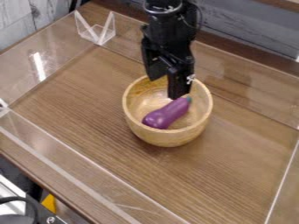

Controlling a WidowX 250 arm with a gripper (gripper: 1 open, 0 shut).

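Observation:
A tan bowl (138,122) sits on the wooden table (82,149) with a purple oblong object (166,113) lying inside it. My black gripper (166,82) hangs over the back part of the bowl, above and behind the purple object, and stands open. Whether its fingertips touch the bowl cannot be told.
A clear plastic piece (97,26) lies at the back left. The table is free left, right and in front of the bowl. Cables and a yellow item show beyond the lower-left edge.

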